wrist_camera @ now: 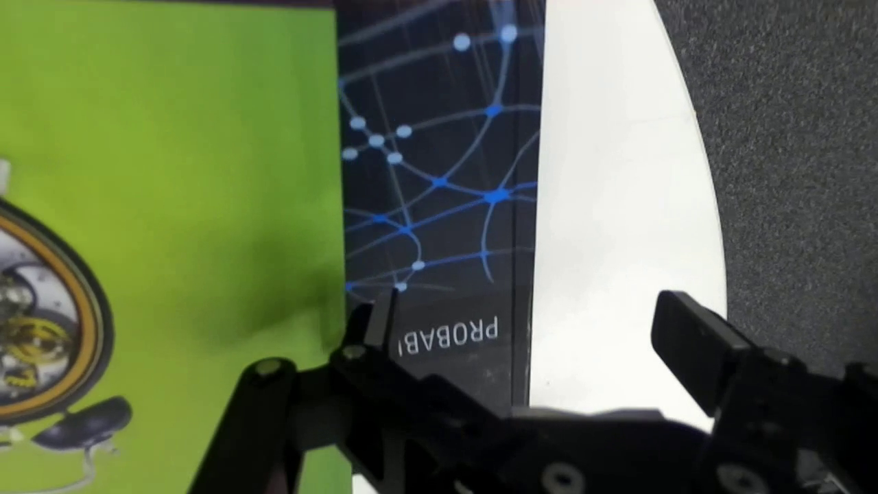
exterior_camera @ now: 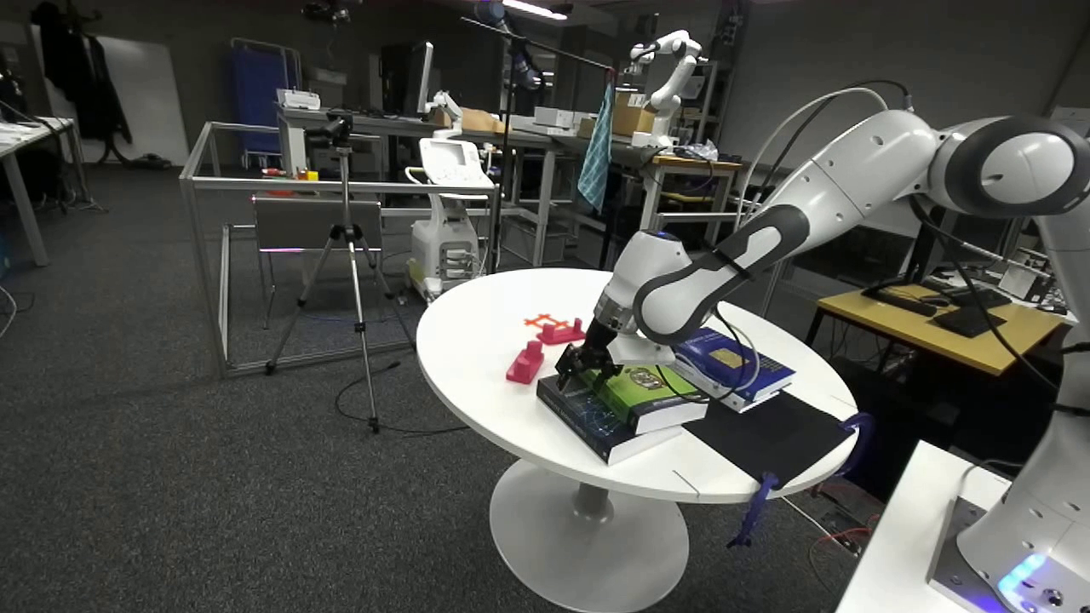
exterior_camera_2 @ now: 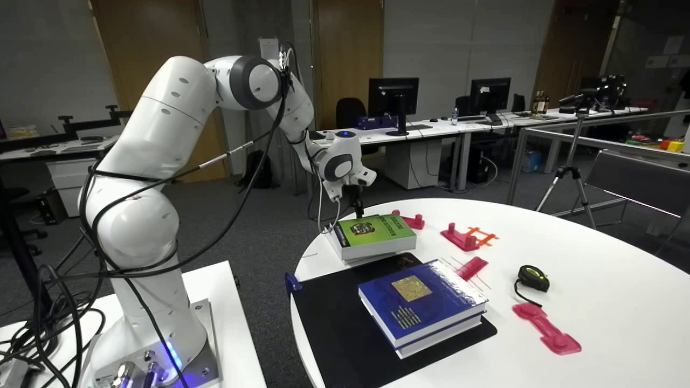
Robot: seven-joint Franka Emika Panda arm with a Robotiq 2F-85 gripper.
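A green book [exterior_camera: 650, 388] with a gear-like picture on its cover lies on top of a black book [exterior_camera: 590, 421] with a blue network pattern. Its edge is set back, so a strip of the black cover [wrist_camera: 444, 206] shows in the wrist view. My gripper is open with nothing gripped. One finger [wrist_camera: 380, 321] stands over the black book right beside the green book's edge; whether they touch, I cannot tell. Over the white table hangs the other finger [wrist_camera: 689, 342], beyond the black book's outer edge.
Blue books [exterior_camera_2: 420, 304] lie stacked on a black mat [exterior_camera_2: 336, 323]. Red pieces [exterior_camera_2: 460, 238], an orange lattice [exterior_camera_2: 482, 236] and a tape measure [exterior_camera_2: 533, 278] are spread on the round white table [exterior_camera_2: 621, 278]. Its rim is close to my gripper.
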